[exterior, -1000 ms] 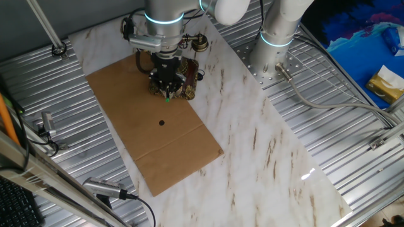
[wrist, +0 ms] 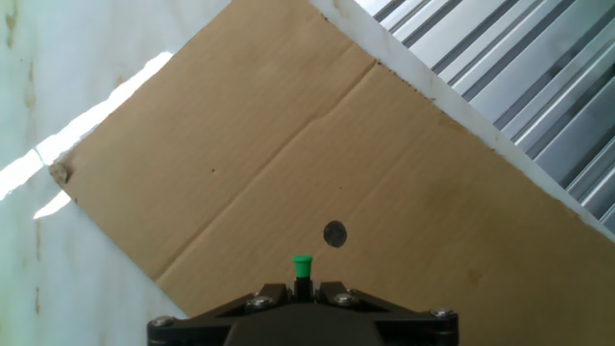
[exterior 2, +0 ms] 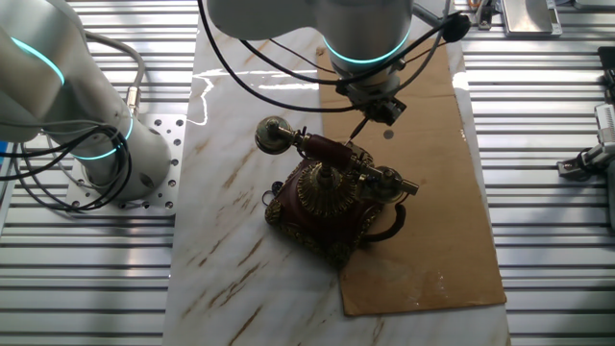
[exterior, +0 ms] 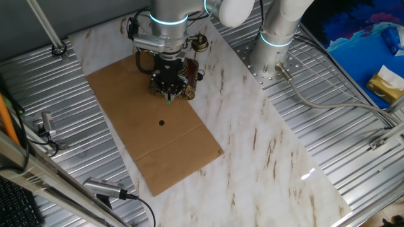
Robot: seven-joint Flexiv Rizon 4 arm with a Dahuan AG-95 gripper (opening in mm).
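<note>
Above the cardboard sheet, my gripper points downward. The wrist view shows its dark fingers close together at the bottom edge, with a small green-tipped piece on a black stem between them; the fingers appear shut on it. A round black spot or disc lies on the cardboard, a little ahead and to the right of the green tip. An ornate old-style telephone, dark red and gold, stands partly on the cardboard. In exterior view 1 my gripper covers part of that telephone.
Marble-patterned board lies under the cardboard, with clear room toward the front right. The arm's base stands on a perforated plate. A silver camera-like device and its cable sit at the lower left. A tissue box is far right.
Over the last second the arm and gripper have shifted slightly to the right in exterior view 1. The telephone, cardboard and black spot have stayed where they were.
</note>
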